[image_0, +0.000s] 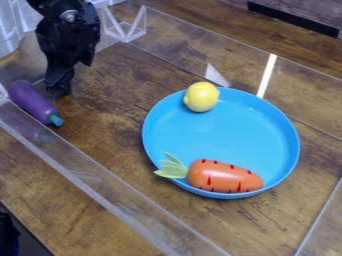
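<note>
My black gripper (59, 78) is at the upper left, its fingers pointing down just above and behind a purple eggplant toy (34, 102), with nothing seen between them. A blue plate (221, 135) on the right holds a yellow lemon (202, 97) near its back rim and an orange carrot toy (222, 176) with green leaves at its front.
Clear plastic walls edge the wooden table (120, 150) along the back, the front left and the right. Bare wood lies between the eggplant and the plate. A white rack sits in the top left corner.
</note>
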